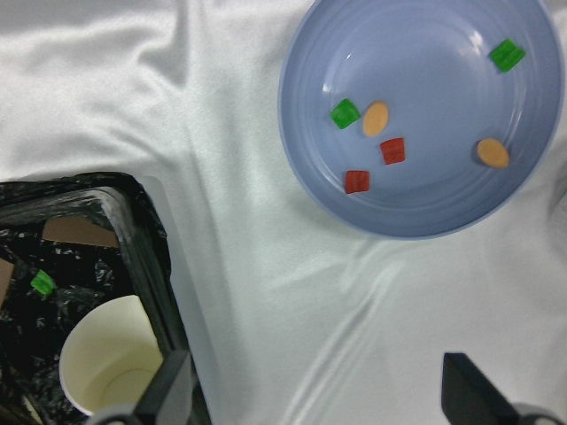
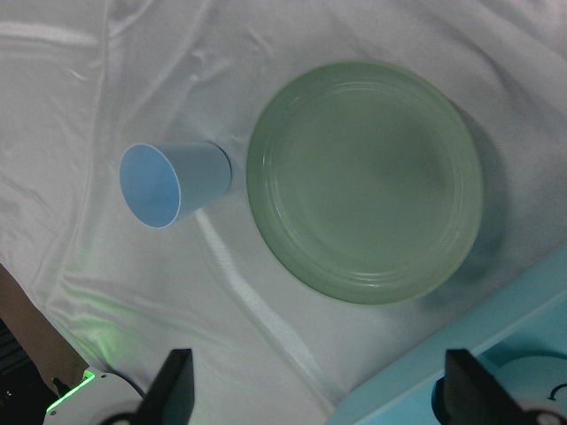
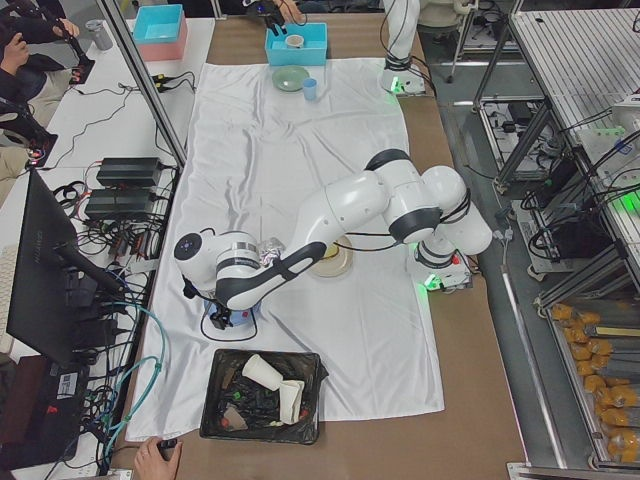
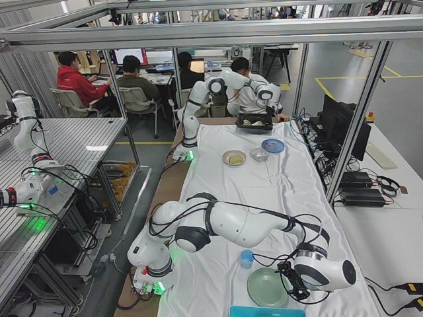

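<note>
My left gripper stands open above the white cloth, between a black-lined bin [image 1: 155, 257] and a blue plate [image 1: 416, 212] holding small green, red and tan pieces. A white cup [image 1: 102, 354] lies in the bin, with cardboard scraps and a green piece; a second white item [image 3: 290, 400] shows there in the camera left view. My right gripper is open at the far end, above a green plate [image 2: 363, 177], a light blue cup [image 2: 177, 181] and a blue bin [image 2: 452, 336].
A foil dish [image 4: 259, 155] and a beige plate [image 4: 234, 157] sit near the blue plate. The cloth's middle is largely clear. A monitor [image 3: 45, 280] and cables line the left edge; a hand [image 3: 160, 460] rests at the near edge.
</note>
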